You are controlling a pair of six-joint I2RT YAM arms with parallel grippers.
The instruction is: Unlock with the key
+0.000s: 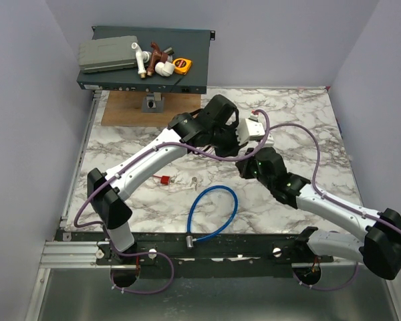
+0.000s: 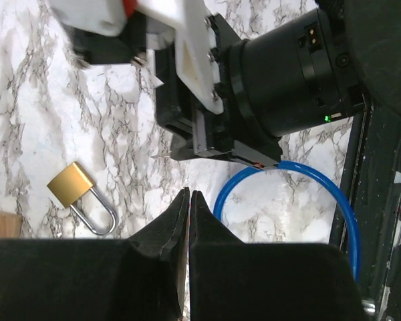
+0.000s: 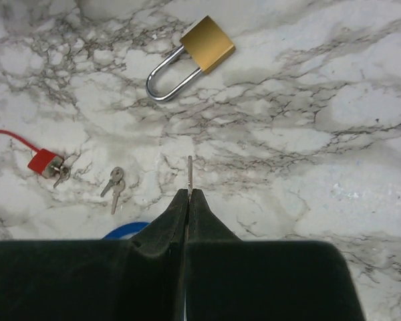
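Note:
A brass padlock (image 2: 70, 184) with a steel shackle lies on the marble top, seen in both wrist views. Two loose keys (image 3: 116, 187) lie beside a red padlock (image 3: 43, 160), which has keys at it and a red cord. My left gripper is shut; what is between its fingers cannot be made out. My right gripper is shut, with a thin pale sliver at its tips that I cannot identify. Both grippers hang close together above the middle of the table in the top view.
A blue hose (image 1: 230, 207) lies looped at the front edge. A wooden board (image 1: 127, 110) and a dark shelf (image 1: 107, 33) with fittings stand at the back. The right front of the top is clear.

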